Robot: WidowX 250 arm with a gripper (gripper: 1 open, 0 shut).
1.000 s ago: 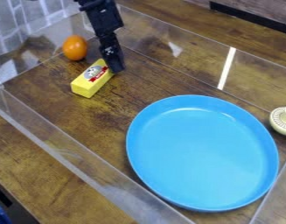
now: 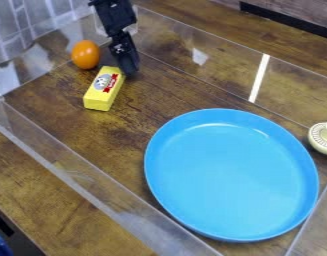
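My black gripper [image 2: 123, 56] reaches down from the top centre-left and stands open, low behind the far end of a yellow box [image 2: 102, 97] with a red and white print. An orange fruit [image 2: 84, 53] sits just left of the gripper. A large blue plate [image 2: 230, 175] fills the lower right.
A round cream object [image 2: 323, 138] is at the right edge. A white strip [image 2: 257, 78] lies on the wooden surface [image 2: 179, 80]. Clear edges run along the left and bottom. The middle of the surface is free.
My gripper has moved slightly up and left, away from the yellow box. The box has turned, and the fruit looks nearly unchanged.
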